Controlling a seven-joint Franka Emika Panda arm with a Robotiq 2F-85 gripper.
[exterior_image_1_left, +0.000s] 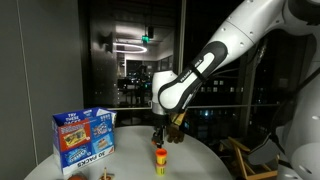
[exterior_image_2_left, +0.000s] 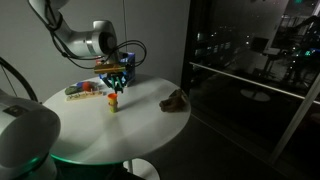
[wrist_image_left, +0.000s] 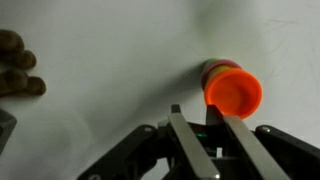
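A stacked cup, orange-red on top and yellow below, stands upright on the round white table. From above in the wrist view, the round orange opening of the cup lies just beyond my right fingertip. My gripper is shut on a small dark, partly green object, too hidden by the fingers to name. In exterior view 2 the gripper points downward above and behind the cup, apart from it.
A blue snack box stands at the table's left. Brown lumpy items lie near the right edge, and small things sit at the far left. The table's front is clear.
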